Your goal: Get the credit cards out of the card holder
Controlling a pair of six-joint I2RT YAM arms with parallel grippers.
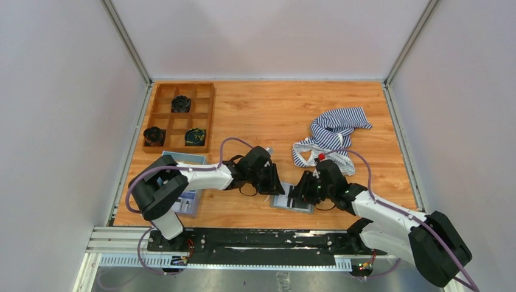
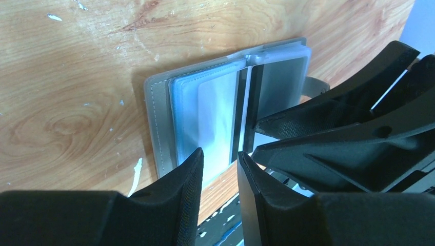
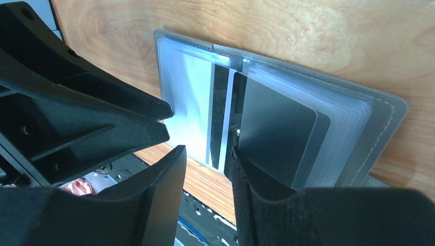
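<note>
The card holder (image 1: 283,201) lies opened flat on the table, its clear sleeves facing up. In its left half sits a white card (image 3: 187,87) beside a black stripe; the right half shows a dark grey card (image 3: 274,123) in a stack of clear sleeves. Over the white card's near part, my left gripper is partly open, nothing visible between its fingers. My right gripper hovers near the middle of the holder, also partly open and empty, one fingertip (image 3: 235,154) at the dark card's inner edge; contact is hard to tell.
The two grippers stand very close together over the holder. A striped cloth (image 1: 341,131) lies behind the right arm. At the back left is a wooden compartment tray (image 1: 210,97), with a bluish box (image 1: 190,207) partly under the left arm. The back middle of the table is free.
</note>
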